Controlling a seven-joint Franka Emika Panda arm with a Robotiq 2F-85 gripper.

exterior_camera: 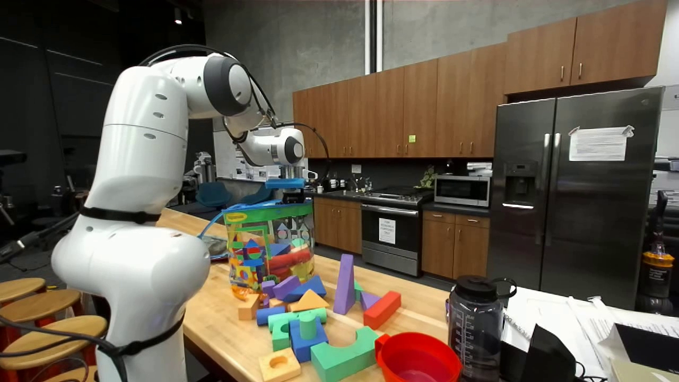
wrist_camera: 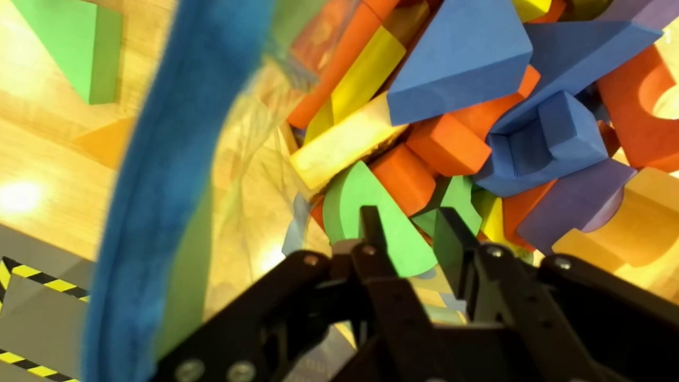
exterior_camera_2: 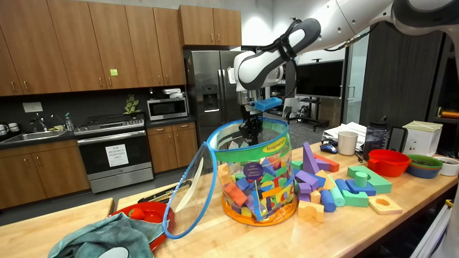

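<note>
In exterior view 2, my gripper (exterior_camera_2: 252,139) reaches down through the mouth of a clear zippered tub (exterior_camera_2: 234,154) with a green band and an orange base. The tub is partly filled with coloured blocks (exterior_camera_2: 237,193). Seen from the wrist, my gripper has its fingers apart. A green rounded block (wrist_camera: 382,216) shows in and beyond the gap; whether the fingertips touch it is unclear. Around it lie a blue block (wrist_camera: 461,63), an orange block (wrist_camera: 449,145) and a purple block (wrist_camera: 569,207).
The tub's open lid (exterior_camera_2: 202,219) hangs to one side, over a red dish (exterior_camera_2: 150,210) and a teal cloth (exterior_camera_2: 107,236). Loose blocks (exterior_camera_2: 372,180) cover the table beside the tub. Further along stand a red bowl (exterior_camera: 417,359) and a dark bottle (exterior_camera: 475,331).
</note>
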